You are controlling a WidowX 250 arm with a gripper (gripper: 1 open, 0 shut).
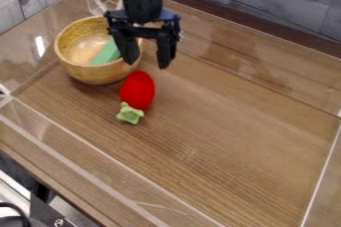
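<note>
My black gripper (144, 50) hangs at upper centre over the table, open, with nothing seen between its fingers, above and right of the wooden bowl (78, 67). The bowl holds a green object (107, 50), partly hidden by the gripper. Below the gripper, a red object (139, 91) lies on the table, with a small light-green object (130, 113) touching or just beside its lower end.
The wooden table (240, 141) is clear to the right and at the front. A pale wall stands at the top left, and a dark cable lies at the lower left corner.
</note>
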